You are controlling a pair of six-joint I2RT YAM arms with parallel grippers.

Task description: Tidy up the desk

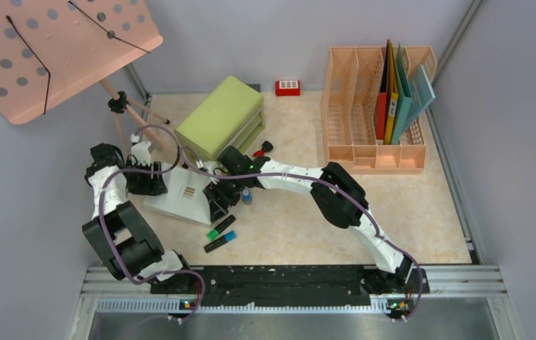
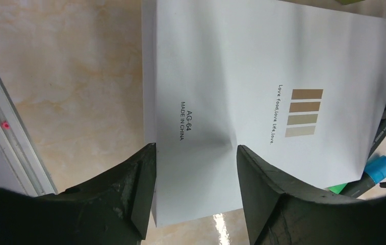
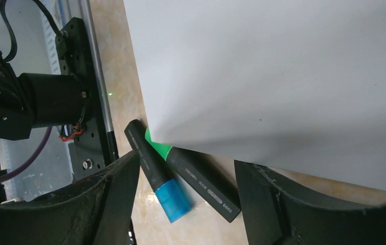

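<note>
A white flat booklet-like item [image 1: 183, 202] with "AG-64" print lies on the left of the desk, below the green drawer unit [image 1: 219, 113]. My left gripper hangs open over its left edge, as the left wrist view shows. At the item's right end, my right gripper is open beside a corner of the white item [image 3: 262, 71]. Under that corner lie two markers, one green-capped [image 3: 201, 181] and one blue-capped [image 3: 152, 168].
An orange file organizer [image 1: 350, 156] with coloured folders stands at the back right. A red device [image 1: 287, 88], a small red-and-black object [image 1: 263, 149] and a blue bottle [image 1: 247, 197] are on the desk. A pink stand [image 1: 59, 49] overhangs the back left. The front right is clear.
</note>
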